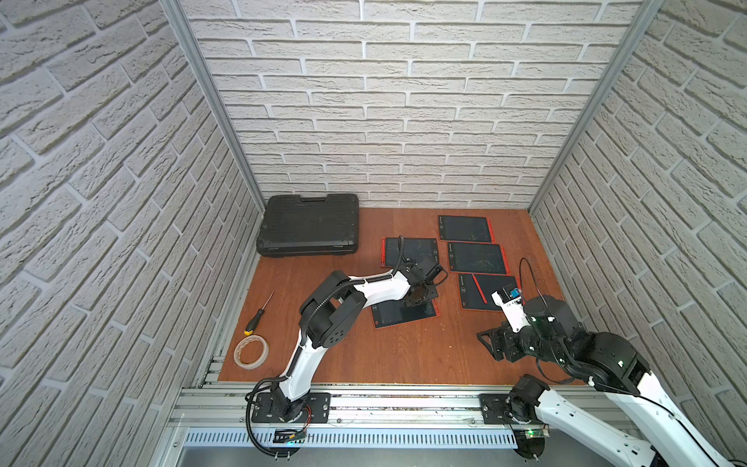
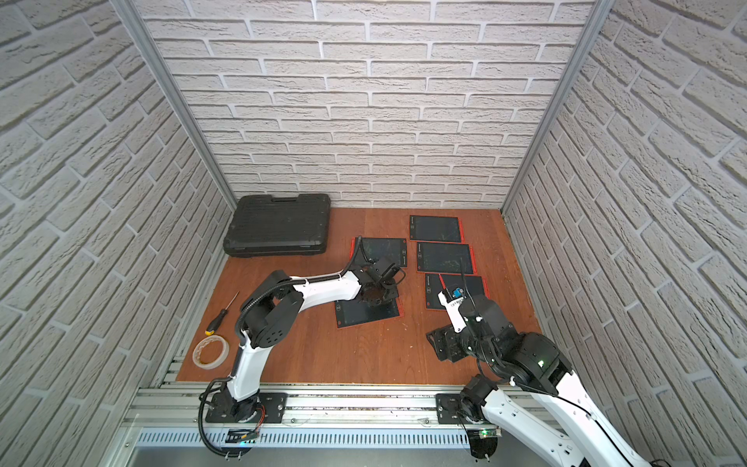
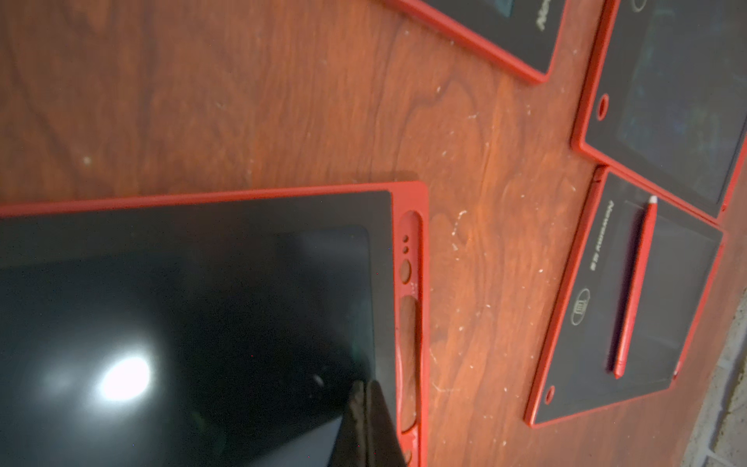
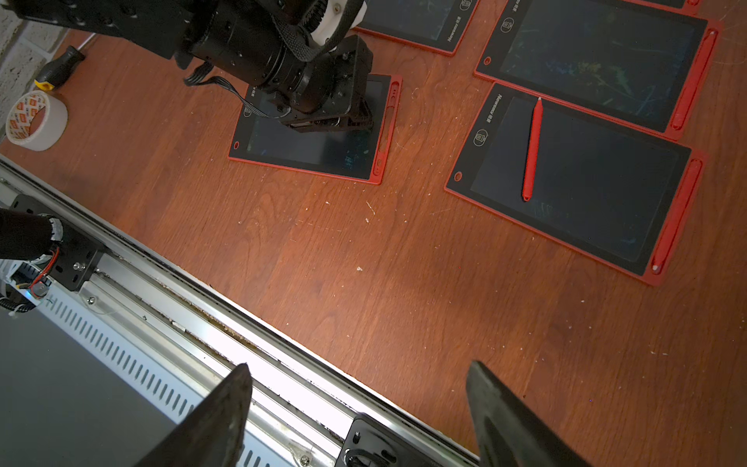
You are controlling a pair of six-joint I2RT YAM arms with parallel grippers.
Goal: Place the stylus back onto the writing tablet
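Observation:
A red stylus (image 3: pixel 635 288) (image 4: pixel 533 151) lies across the dark screen of the front-right red-framed tablet (image 4: pixel 591 186). My left gripper (image 1: pixel 424 299) is low over the central tablet (image 3: pixel 194 295), shut with nothing showing between its fingers; that tablet's side slot is empty. My right gripper hangs at the front right, above the table edge, its fingers apart and empty.
More tablets (image 4: pixel 591 62) lie behind and to the right. A black case (image 1: pixel 307 222) is at the back left, a screwdriver (image 1: pixel 254 319) and tape roll (image 1: pixel 251 362) at the front left. The front-centre table (image 1: pixel 420 358) is clear.

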